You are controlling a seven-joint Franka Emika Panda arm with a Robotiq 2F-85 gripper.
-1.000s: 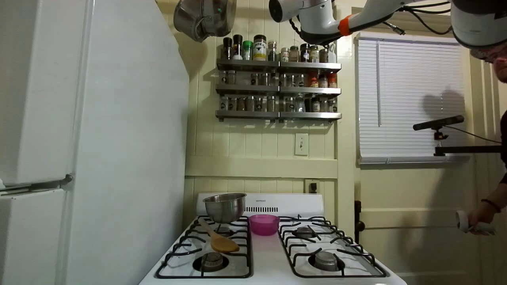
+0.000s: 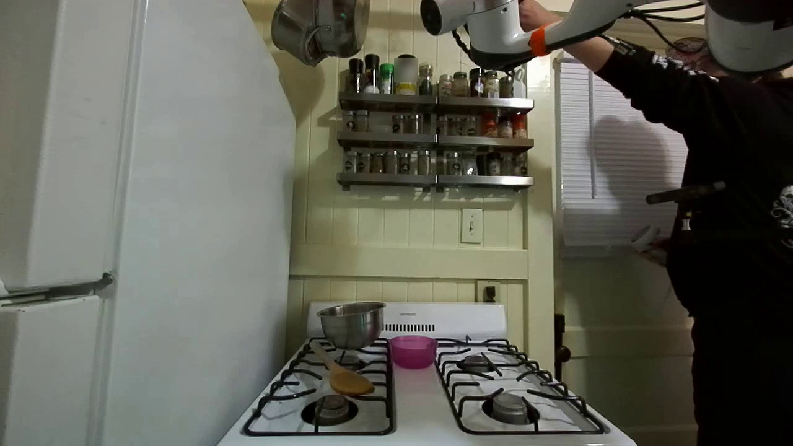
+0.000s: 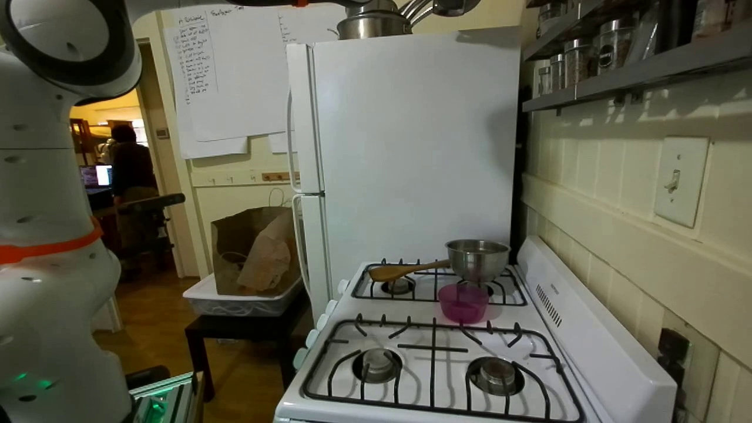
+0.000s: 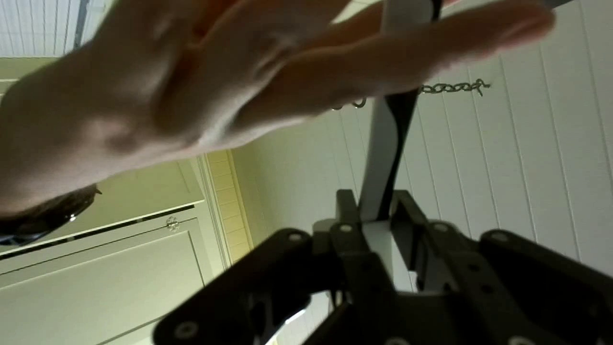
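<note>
In the wrist view my gripper is shut on a long, slim object with a grey and black handle (image 4: 380,158), which extends upward out of the frame. What its far end looks like is hidden. A person's hand (image 4: 339,74) reaches across that handle, its fingers overlapping it. Neither exterior view has the gripper in frame. On the stove (image 2: 416,416) are a steel bowl (image 2: 352,327), a wooden spoon (image 2: 350,382) across the left grates, and a pink bowl (image 3: 463,303) between the burner grates.
The person (image 2: 732,245) stands right of the stove, one arm raised beside the robot arm (image 2: 498,33). Spice shelves (image 2: 435,140) line the back wall. A tall fridge (image 3: 423,148) borders the stove, with pots (image 3: 373,27) on top. The right grates (image 2: 513,386) are empty.
The person has come in from the right and raised an arm up to the robot arm, covering much of the window. The robot arm and the stove items have not visibly moved.
</note>
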